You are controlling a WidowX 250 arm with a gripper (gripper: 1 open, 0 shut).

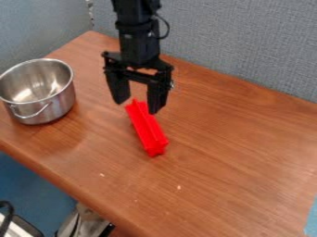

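A long red block (148,130) lies lengthwise on the wooden table, pointing toward the front. My black gripper (136,90) is open and hangs over the far end of the block, its two fingers spread to left and right. I cannot tell whether it touches the block.
A steel pot (37,97) stands at the table's left edge. The wooden table (242,157) is clear to the right and in front. A grey padded wall (247,37) runs along the back.
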